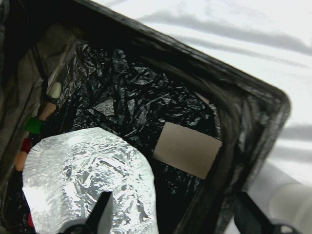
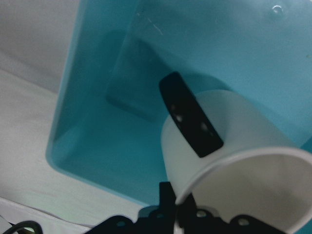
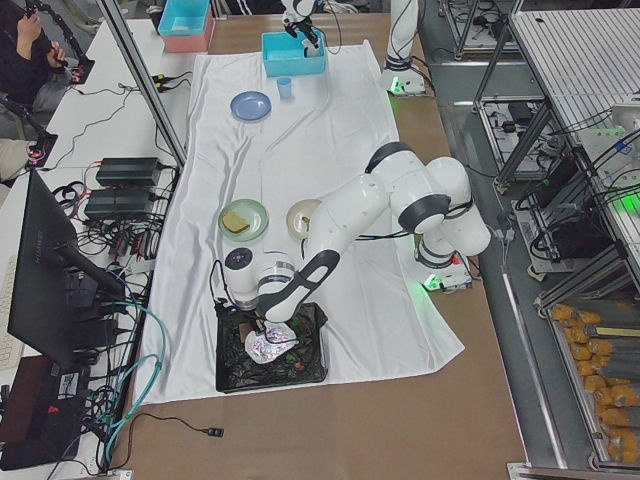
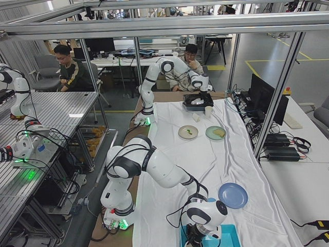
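Observation:
My left gripper hangs over a black bag-lined bin (image 3: 270,375), its fingertips spread apart. A crumpled foil piece (image 1: 92,175) lies in the bin beside a cardboard piece (image 1: 187,146) and small colored scraps. A white cup (image 1: 292,202) stands outside the bin's edge. At the far end my right gripper is at the rim of a white cup (image 2: 229,126) inside a blue bin (image 2: 68,122), its fingers close together on the cup's wall.
A green plate (image 3: 245,230) with a yellow item, a beige plate (image 3: 302,215), a blue plate (image 3: 251,106) and a blue cup (image 3: 285,87) stand on the white cloth. Monitor and cables line one side.

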